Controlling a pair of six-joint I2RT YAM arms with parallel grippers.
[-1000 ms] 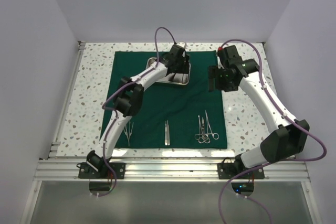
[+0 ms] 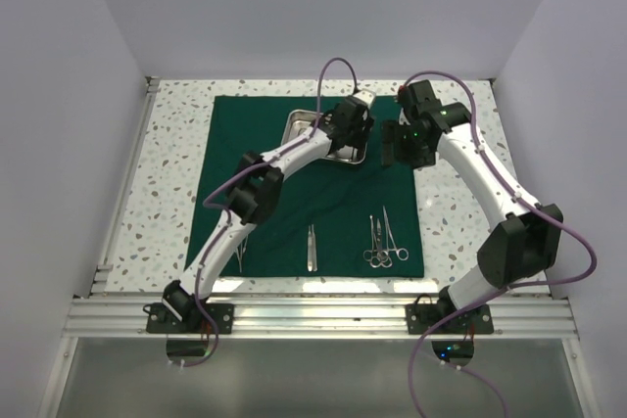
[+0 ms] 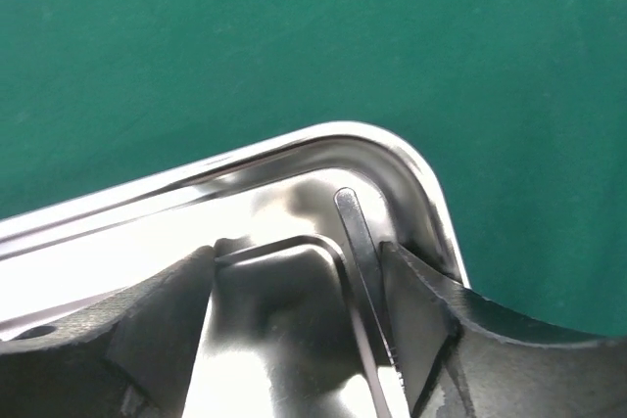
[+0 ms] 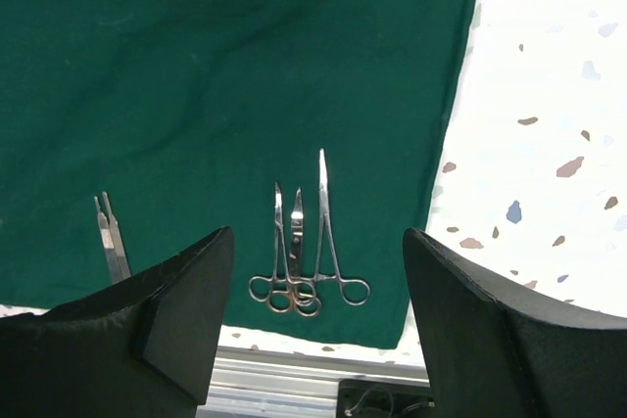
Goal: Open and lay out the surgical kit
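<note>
The metal tray (image 2: pixel 294 128) lies at the back of the green cloth. My left gripper (image 2: pixel 357 132) is over its right part. In the left wrist view, that gripper is open inside a rounded tray corner. A slim flat metal instrument (image 3: pixel 356 227) lies along the tray wall, beside the right-hand finger; whether they touch, I cannot tell. My right gripper is open and empty, high over the cloth's right side. Several scissor-handled instruments (image 2: pixel 383 242) lie front right. Tweezers (image 2: pixel 312 249) rest front centre, with another thin instrument (image 2: pixel 239 250) at front left, partly behind the left arm.
The green cloth (image 2: pixel 343 208) is bare between the tray and the front instruments. Speckled table (image 2: pixel 157 183) shows clear on both sides. A metal rail (image 2: pixel 323 312) runs along the front edge.
The tray has slid to the right, and my left gripper has moved right and a little nearer with it. The right gripper has drifted slightly left. Front instruments lie as before.
</note>
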